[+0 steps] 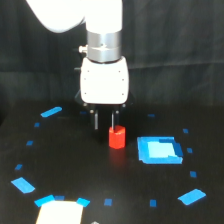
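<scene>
A small red block [117, 138] stands on the black table near the middle of the camera view. Just above it and a little to its left is my gripper [105, 122], pointing down on the white and grey arm. Its two dark fingers are apart, with a gap between them, so it is open. The right finger reaches down to the block's top edge in the picture; whether it touches the block I cannot tell. No part of the block shows between the fingers.
Right of the block lies a blue square tray [143, 161] with a white patch inside. A white object [60, 213] is cut off at the bottom left edge. Several flat blue markers are scattered over the dark table, which is otherwise clear around the block.
</scene>
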